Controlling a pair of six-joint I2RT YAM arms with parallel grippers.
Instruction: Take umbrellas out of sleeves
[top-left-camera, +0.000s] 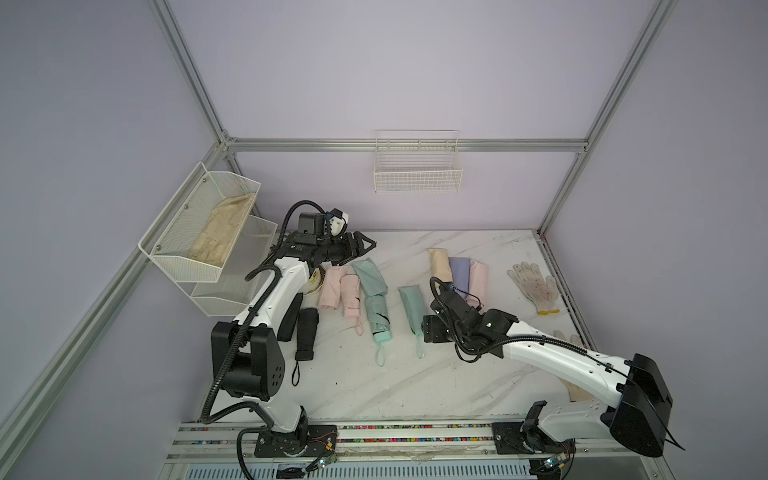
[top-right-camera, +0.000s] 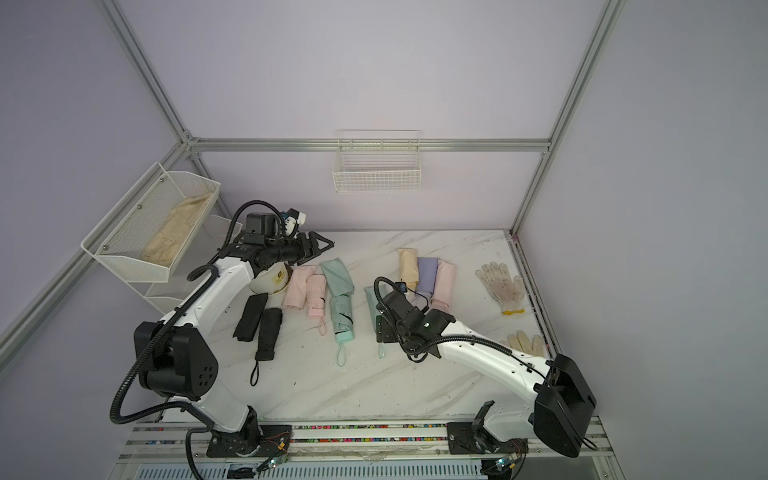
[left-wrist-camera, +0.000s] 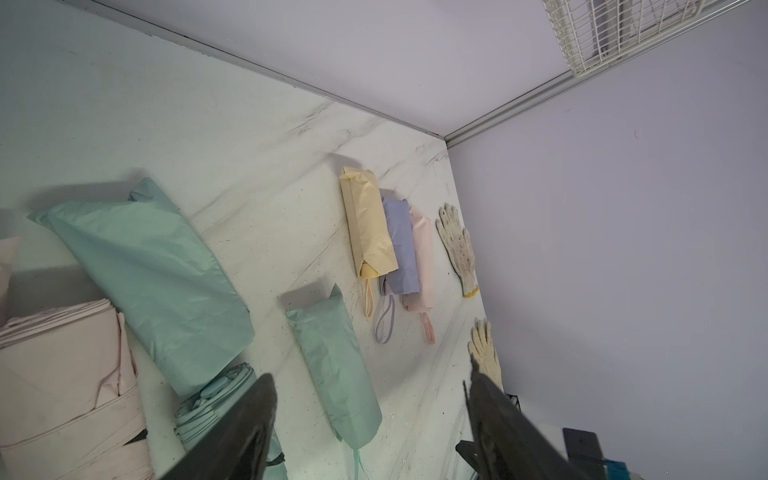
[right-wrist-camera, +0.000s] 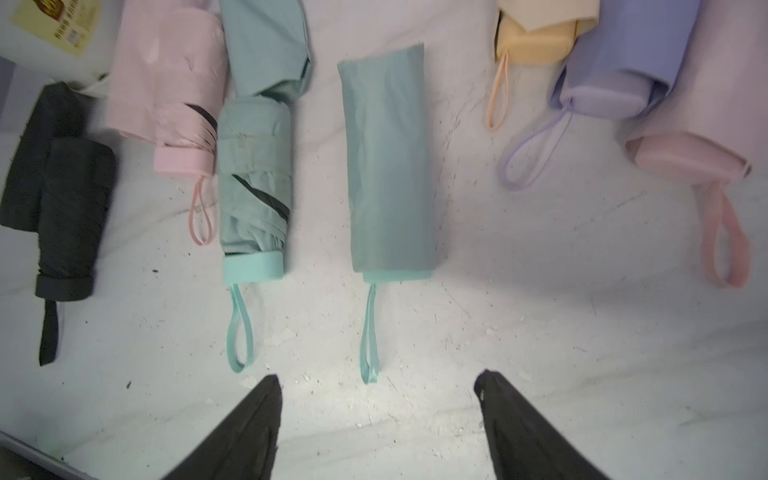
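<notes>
My left gripper (top-left-camera: 360, 248) hangs open over the table's back left, beside an empty mint sleeve (left-wrist-camera: 160, 280). My right gripper is open, above the near strap end of a sleeved mint umbrella (right-wrist-camera: 390, 176). Left of that lie unsleeved mint (right-wrist-camera: 254, 200), pink (right-wrist-camera: 189, 88) and black (right-wrist-camera: 70, 224) umbrellas, with a pink sleeve (right-wrist-camera: 132, 88) and black sleeve (right-wrist-camera: 36, 168). Cream (left-wrist-camera: 366, 224), lavender (left-wrist-camera: 400, 248) and pink (left-wrist-camera: 422, 264) sleeved umbrellas lie at the back right.
White baskets (top-left-camera: 184, 272) hang at the left, another (top-left-camera: 416, 180) on the back rail. Gloves (top-left-camera: 529, 284) lie along the right edge. The table's front middle (top-left-camera: 432, 384) is clear.
</notes>
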